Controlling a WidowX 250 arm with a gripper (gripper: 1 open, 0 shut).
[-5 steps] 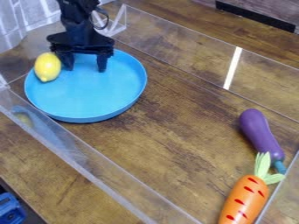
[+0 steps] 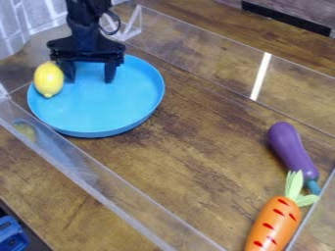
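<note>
A black robot gripper [image 2: 89,57] reaches down from the top left over the back part of a round blue plate [image 2: 105,103]. A yellow lemon-like object [image 2: 49,79] sits on the plate's left side, just left of and below the gripper. Whether the gripper is open or shut, or has anything between its fingers, is hard to make out.
A purple eggplant [image 2: 291,149] and an orange carrot [image 2: 275,220] lie at the right. The middle of the wooden table [image 2: 197,167] is clear. Transparent walls run along the sides, and a blue object [image 2: 11,235] shows at the bottom left corner.
The gripper has shifted very slightly, staying over the back of the plate. The other objects have not moved, except the yellow lemon-like object, which has shifted slightly left.
</note>
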